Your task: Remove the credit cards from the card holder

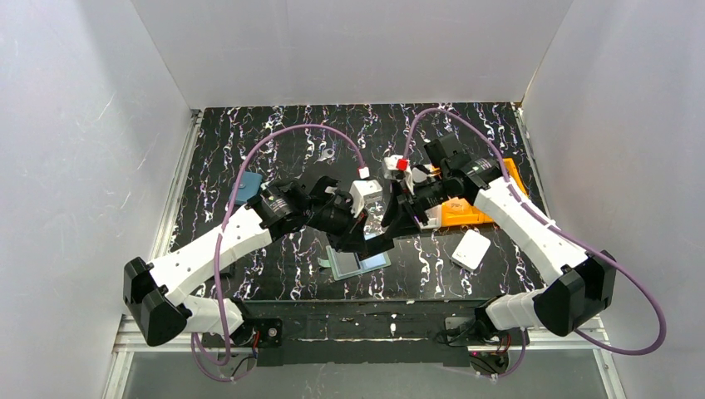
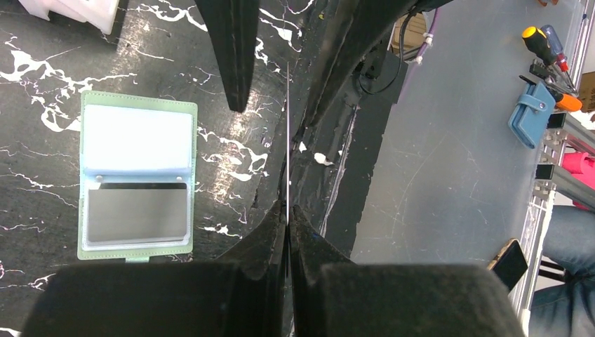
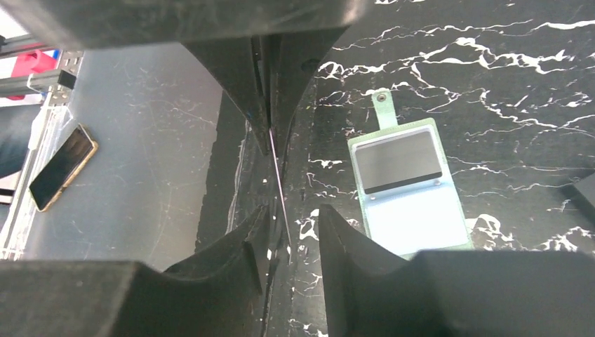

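Observation:
The card holder (image 2: pixel 137 140) lies open on the black marble surface, mint green with clear sleeves, below both grippers. My left gripper is shut on a thin card (image 2: pixel 288 140) held edge-on, pointing toward the right gripper. My right gripper is part open around the far end of that card, its fingertips close to it; whether they touch it I cannot tell. In the top view the dark card (image 1: pixel 378 245) sits between the two grippers over the holder.
An orange bin (image 1: pixel 465 214) with a clear tray is at the back right, a white box (image 1: pixel 470 249) at the right front, and a blue item (image 1: pixel 248 188) at the left. The front edge of the surface lies close below the grippers.

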